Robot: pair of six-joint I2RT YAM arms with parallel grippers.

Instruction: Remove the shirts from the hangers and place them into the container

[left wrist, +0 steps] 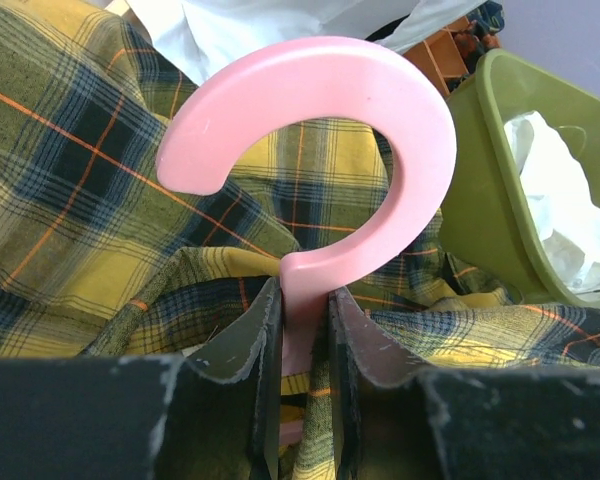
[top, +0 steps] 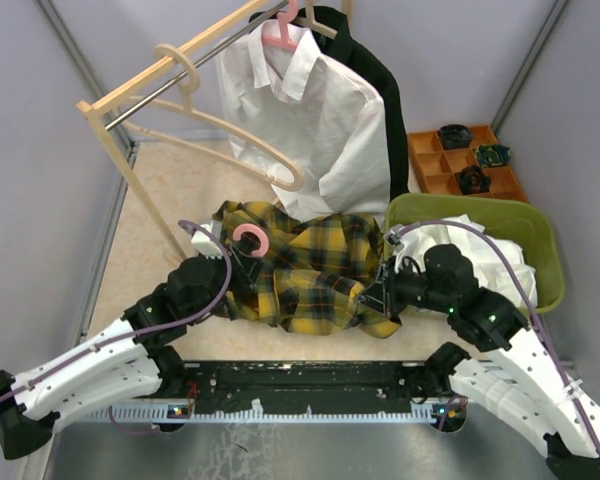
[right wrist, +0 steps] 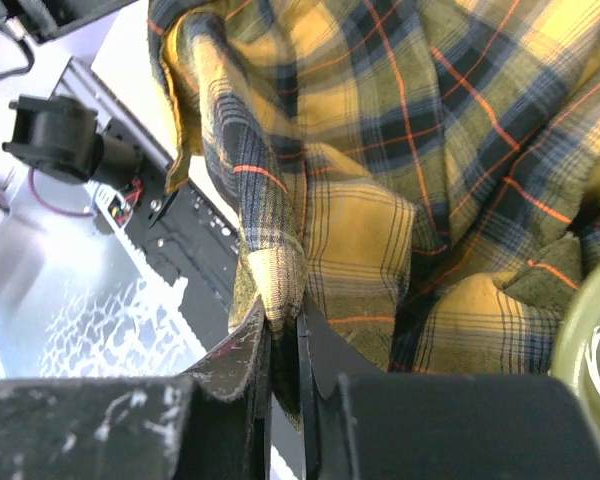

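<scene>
The plaid shirt point(top: 320, 245), yellow, green and navy, lies crumpled on the table between my arms. A pink hanger point(left wrist: 405, 150) shows mainly its hook, which rises out of the cloth; most of its body is hidden by the shirt. My left gripper is shut on the hook's stem, with a fold of plaid cloth right beside its fingers. On the shirt's near right part, my right gripper is shut on a bunched fold, and the fabric runs up and away from its fingertips.
A green bin point(top: 548, 235) holding white cloth point(top: 460, 238) stands close to the right arm. Behind the shirt, a white shirt point(top: 330, 120) hangs on the wooden rack point(top: 180, 60), where an empty beige hanger point(top: 245, 135) also hangs. An orange divided box point(top: 435, 165) sits at the back right.
</scene>
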